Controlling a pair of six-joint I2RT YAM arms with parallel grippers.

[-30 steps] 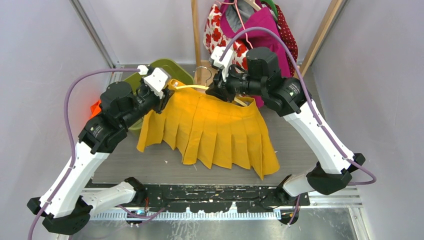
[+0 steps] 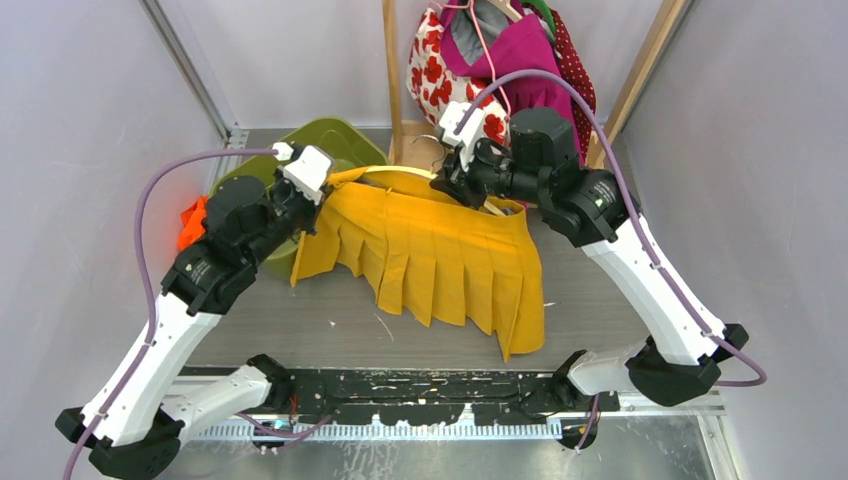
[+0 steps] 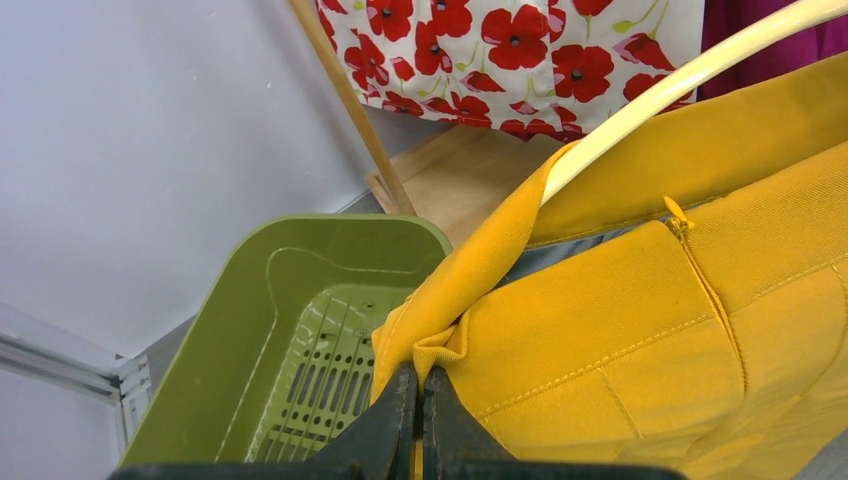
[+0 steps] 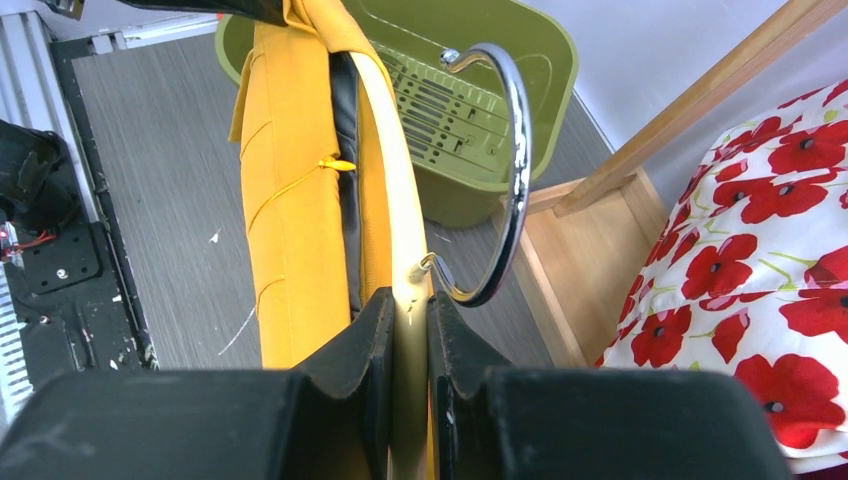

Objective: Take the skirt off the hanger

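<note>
The yellow pleated skirt [image 2: 430, 260] hangs between my two arms, its waistband still around the pale hanger [image 2: 402, 170]. In the left wrist view, my left gripper is shut on a pinched fold of the skirt [image 3: 590, 340] at the waistband's corner. The end of the hanger [image 3: 690, 85] goes into that waistband fold. My right gripper is shut on the hanger's bar [image 4: 395, 180], right beside the base of its metal hook [image 4: 515, 180]. The skirt's far right end is hidden in both wrist views.
Behind the left gripper stands a green basket [image 3: 240, 290]. A wooden rack [image 2: 394, 70] at the back holds several garments, including a white cloth with red flowers [image 4: 760, 260]. Grey floor [image 2: 600, 310] lies clear at the front right.
The right gripper has moved right and slightly down with the hanger. The left gripper has shifted slightly left and down, and the skirt's left corner is drawn taut.
</note>
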